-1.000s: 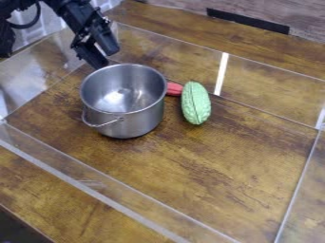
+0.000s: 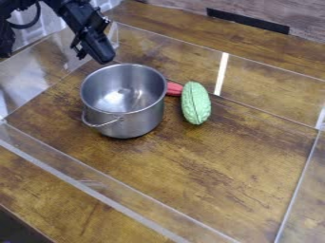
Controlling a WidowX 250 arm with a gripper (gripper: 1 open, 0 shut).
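A steel pot (image 2: pixel 124 112) with a wire handle stands left of the middle of the wooden table, its inside empty as far as it shows. Just to its right lie a pale green corn-shaped object (image 2: pixel 196 102) and a red item (image 2: pixel 174 88), partly hidden. My black gripper (image 2: pixel 99 57) is at the upper left, just above and behind the pot's back rim, shut, with nothing visible between its fingers.
Clear plastic panels edge the work area on the left, front and right. A white tape strip (image 2: pixel 221 74) lies behind the green object. The right and front of the table (image 2: pixel 241 171) are clear.
My gripper has risen slightly from where it was a second ago near the back of the pot. The pot and the objects beside it have stayed put.
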